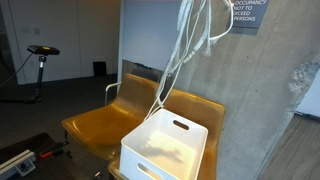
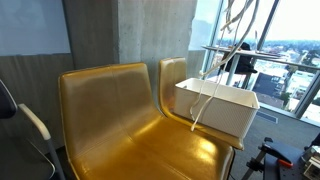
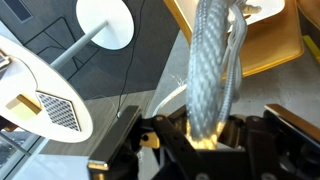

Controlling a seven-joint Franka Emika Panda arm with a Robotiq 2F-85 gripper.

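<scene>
A looped bundle of white rope hangs from above over the white box, its strands trailing down toward the box's left and back side. In the second exterior view, the rope dangles at the box, one strand crossing its near side. My gripper shows only in the wrist view, shut on the rope, which runs up from between the fingers. It is above the top edge of the first exterior view. Whether the lowest strand enters the box cannot be told.
The box stands on one of the tan chairs; the other chair is empty. A concrete wall rises behind. A round white table and a checkered board show in the wrist view.
</scene>
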